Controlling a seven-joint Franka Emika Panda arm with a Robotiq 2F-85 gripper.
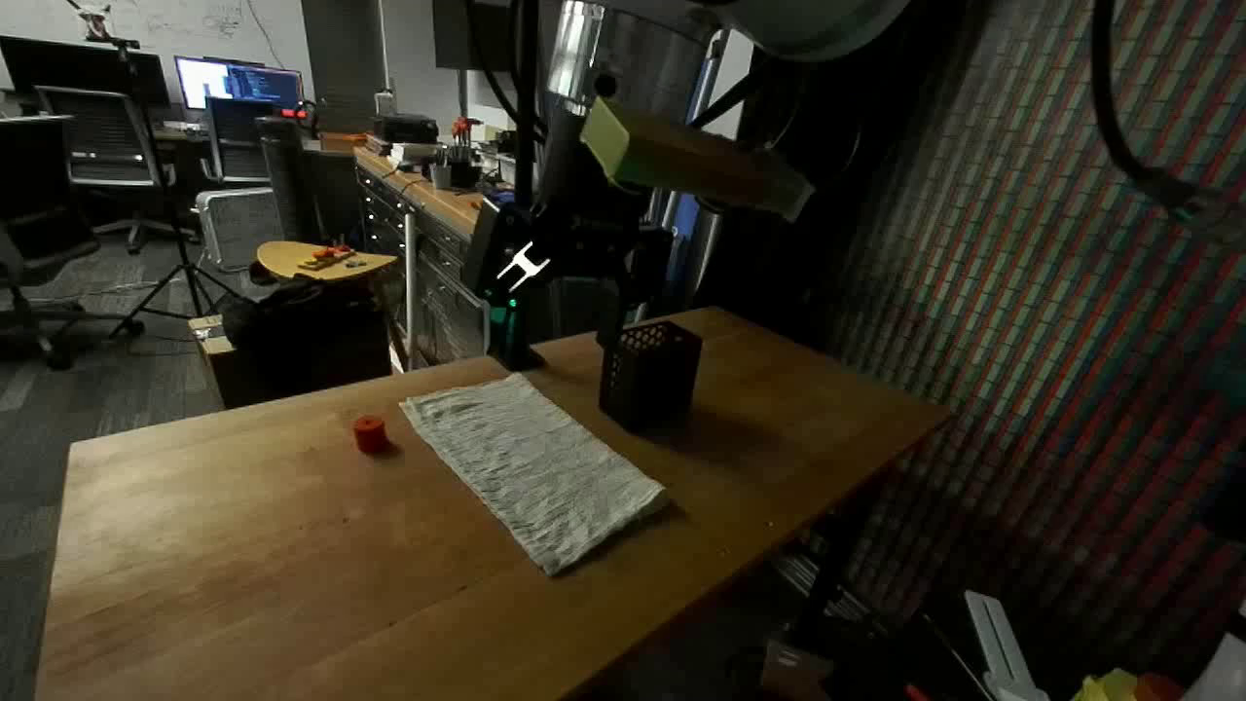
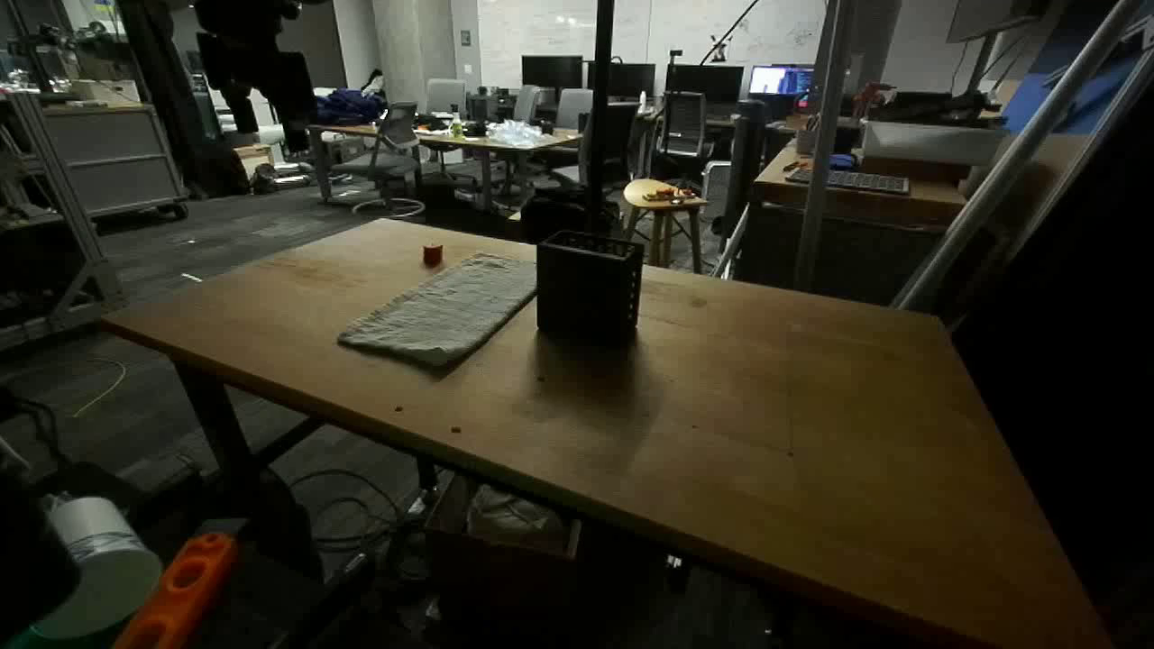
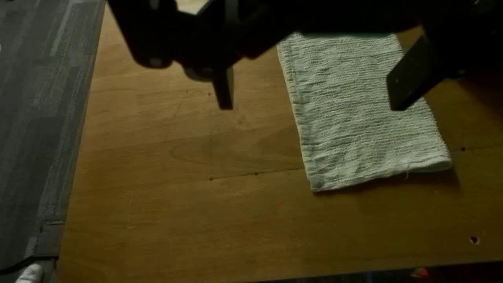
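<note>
My gripper [image 1: 567, 343] hangs above the table, fingers apart, with nothing visible between them. In the wrist view the dark fingers [image 3: 223, 90] are spread wide, one over bare wood and the other over the pale cloth [image 3: 360, 113]. That cloth lies flat and slightly wrinkled near the middle of the table. A small red cylinder [image 1: 370, 434] rests on the wood beside the cloth, apart from it. On the cloth's other side stands an upright black perforated basket [image 1: 650, 376]; its inside is too dark to read. Neither the cylinder nor the basket appears clearly in the wrist view.
Much of the wooden table [image 2: 779, 422] is bare, especially on the basket's far side from the cloth. Its front edge drops to a cluttered floor with a cardboard box [image 2: 503, 541]. A small stool [image 2: 662, 196] stands beyond the back edge. Lighting is dim.
</note>
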